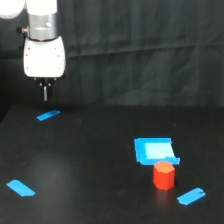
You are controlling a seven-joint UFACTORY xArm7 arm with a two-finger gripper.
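Note:
A red block, round or many-sided, stands on the black table at the lower right. Just behind it lies a white square framed in blue tape, and a small gap seems to separate the two. High at the far left hangs the white arm with my gripper, its narrow dark tip pointing down, well away from the block. The fingers are too small here to show whether they are apart, and nothing is visible at the tip.
Strips of blue tape mark the table: one below the arm, another at front left, a third at front right. A dark curtain closes off the back. The table's middle is clear.

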